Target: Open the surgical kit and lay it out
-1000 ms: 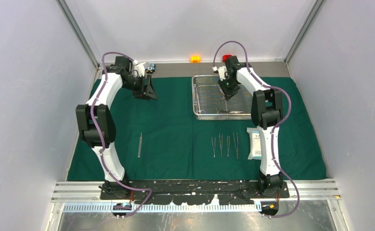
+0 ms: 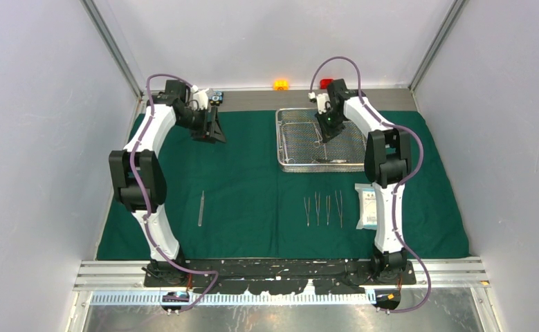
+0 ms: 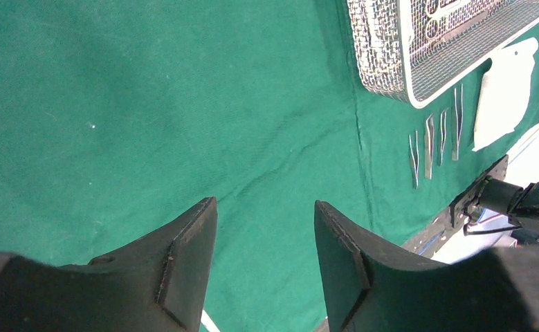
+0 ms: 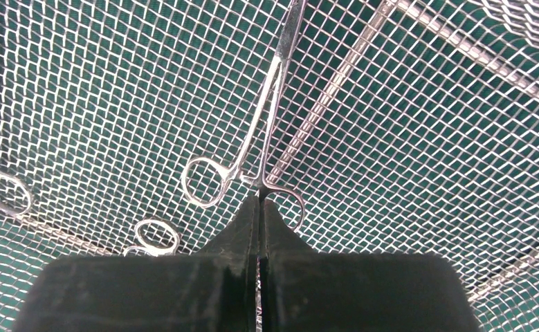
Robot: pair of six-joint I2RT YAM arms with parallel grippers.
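A wire mesh tray (image 2: pixel 287 167) at the back right holds several ring-handled instruments. My right gripper is shut, its tips at a ring handle of a clamp (image 4: pixel 275 97), with nothing clearly between them; more handles (image 4: pixel 156 235) lie nearby in the mesh. My left gripper stands open and empty over the green cloth at the back left. Several tweezers (image 2: pixel 317 207) lie in a row on the cloth in front of the tray, and a single slim instrument (image 2: pixel 201 207) lies at the front left.
A white packet (image 2: pixel 365 205) lies beside the tweezers, partly behind the right arm. The centre-left of the green cloth (image 2: pixel 245 180) is largely clear. Small yellow (image 2: pixel 280 85) and red items sit at the back edge, near the wall.
The right arm and gripper have shifted slightly over the tray, toward the right in the top view. The left arm and the laid-out instruments are unchanged.
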